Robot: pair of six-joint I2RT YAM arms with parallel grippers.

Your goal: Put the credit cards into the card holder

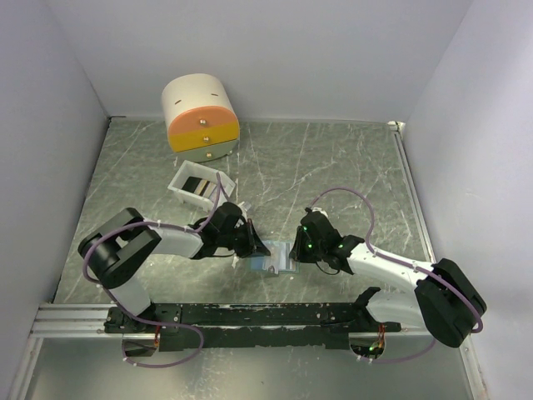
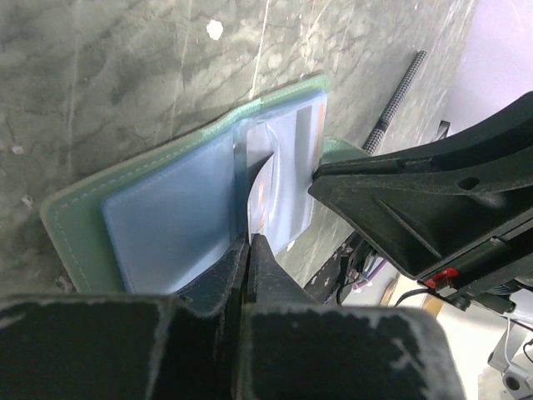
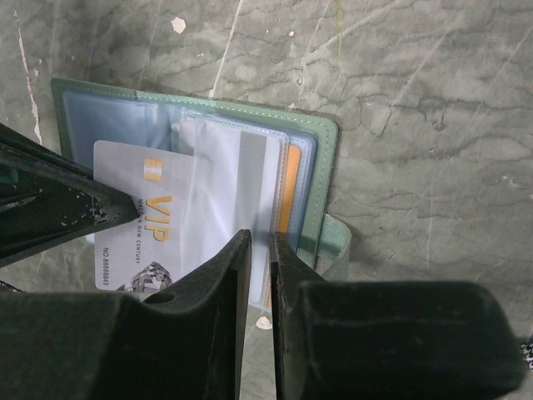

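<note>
An open card holder (image 1: 283, 256) with clear sleeves and a green stitched edge (image 3: 321, 146) lies on the marble table, front centre. My left gripper is shut on a silver VIP card (image 3: 146, 217), which is partly inside a clear sleeve of the holder. My right gripper is at the sleeve's other edge, where an orange card (image 3: 290, 187) shows; its fingertips are close together, and whether they pinch the sleeve is unclear.
A white box (image 1: 179, 185) with cards inside stands at the back left, in front of a white, orange and yellow drawer cabinet (image 1: 200, 108). The back right of the table is clear.
</note>
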